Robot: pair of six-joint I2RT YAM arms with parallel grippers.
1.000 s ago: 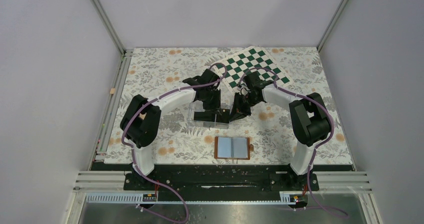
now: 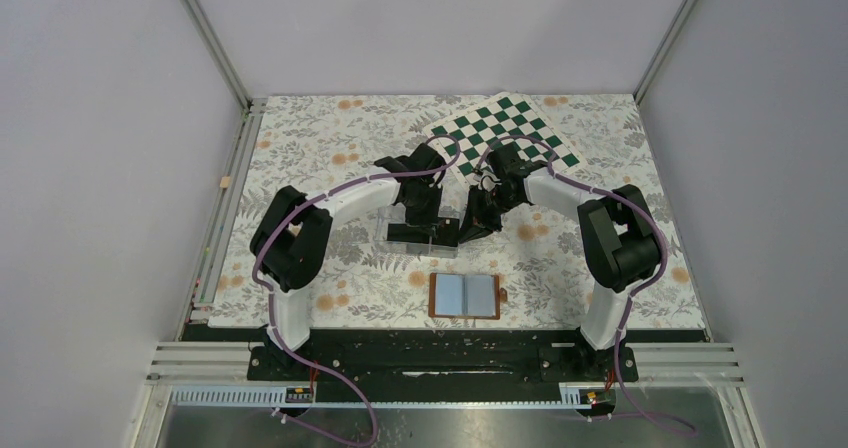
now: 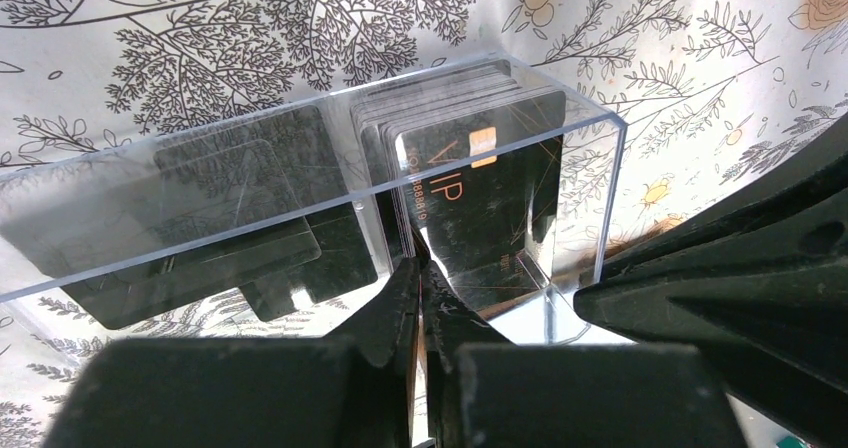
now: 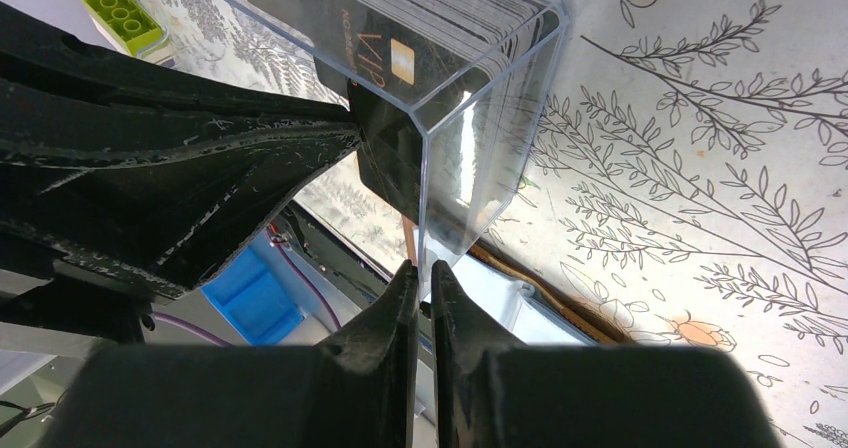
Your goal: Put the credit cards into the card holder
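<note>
A clear two-compartment box (image 2: 445, 252) lies mid-table with dark cards in both sides. Its right compartment holds a stack of black VIP cards (image 3: 490, 193); looser dark cards (image 3: 200, 258) lie in the left one. My left gripper is shut with its tips against the stack's left edge, and whether a card edge sits between them is hidden. At the box's outer corner, my right gripper is shut on the clear wall. The card holder (image 2: 465, 295), brown-edged with pale blue inner panels, lies open in front of the box.
A green-and-white checkered sheet (image 2: 515, 123) lies behind the grippers. Both arms meet closely over the box, the tips only a short way apart. Patterned cloth at the far left and right of the table is bare.
The left arm has shifted slightly right and toward the front over the box. My right arm, the box and the card holder have stayed still.
</note>
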